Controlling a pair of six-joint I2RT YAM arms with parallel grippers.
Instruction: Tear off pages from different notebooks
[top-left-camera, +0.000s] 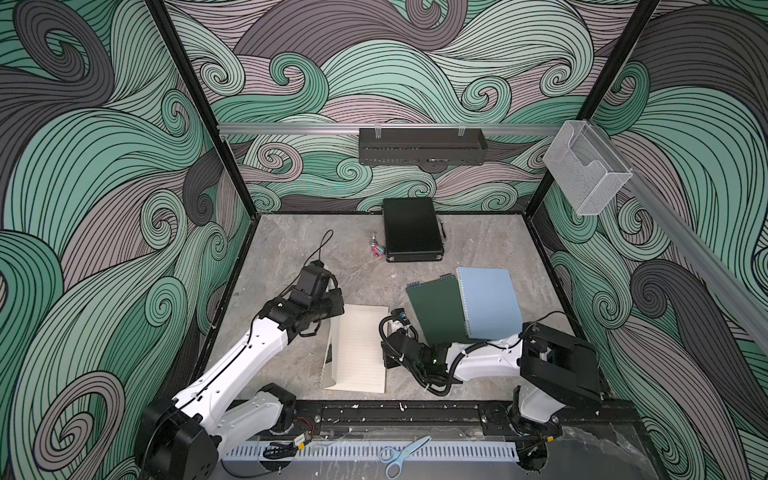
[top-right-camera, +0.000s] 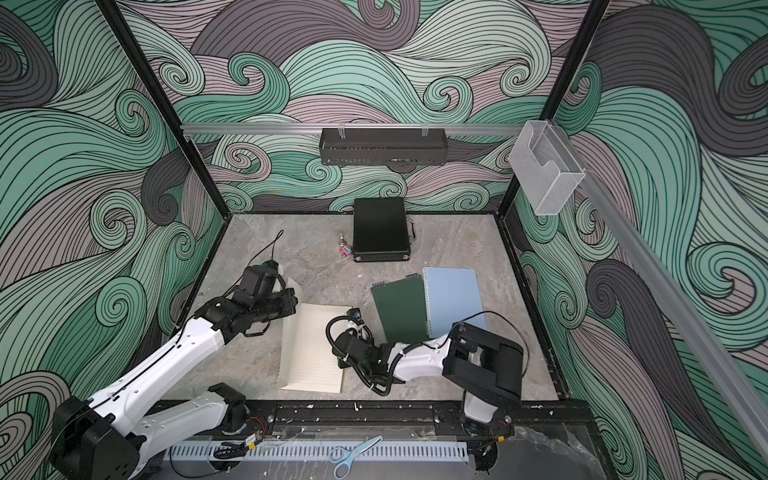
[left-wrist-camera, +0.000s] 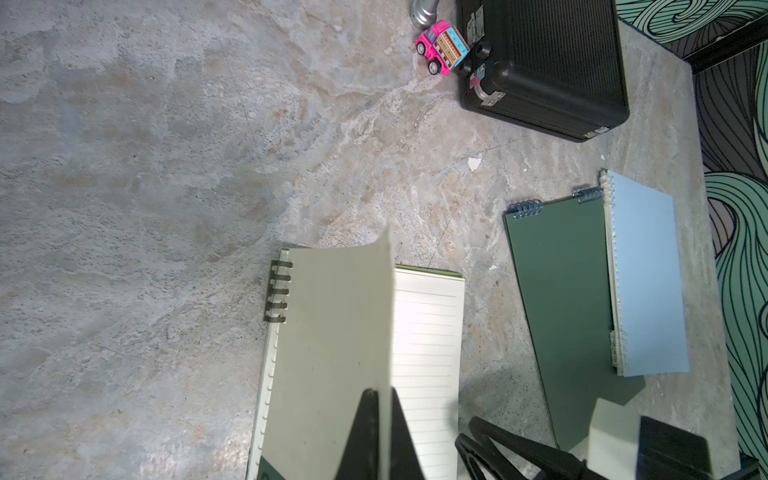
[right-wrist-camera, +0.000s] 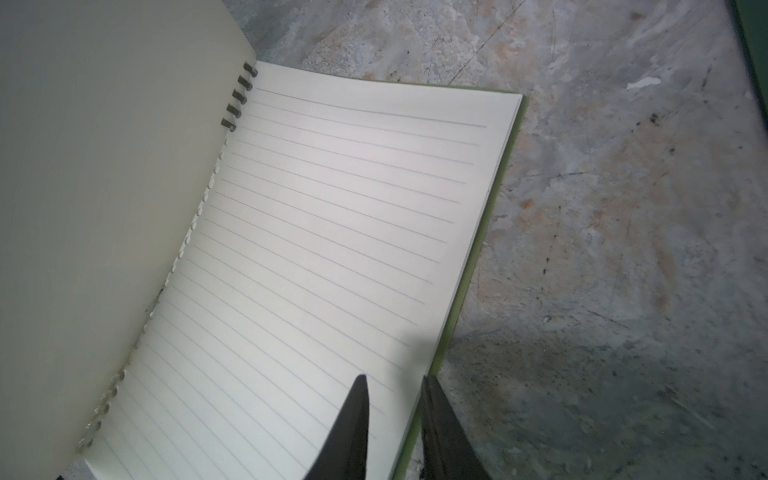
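Observation:
A ring-bound notebook (right-wrist-camera: 336, 216) lies opened on the table, its lined page facing up and its spiral at the left. Its pale front cover (left-wrist-camera: 328, 320) stands raised along the spiral. My left gripper is shut on the free edge of that cover, one finger on each side. At the lined page's right edge, my right gripper has its fingertips a little apart, one over the paper and one at the border. Whether it pinches any sheet cannot be told. Right of it lie a dark green notebook (top-left-camera: 436, 308) and a light blue notebook (top-left-camera: 489, 304).
A black case (top-left-camera: 413, 228) stands at the back, with a small pink toy truck (left-wrist-camera: 441, 48) by its corner. Light blue scissors (top-left-camera: 404, 456) lie on the front ledge. The table's left and back-left areas are clear. The right forearm reaches low before the other notebooks.

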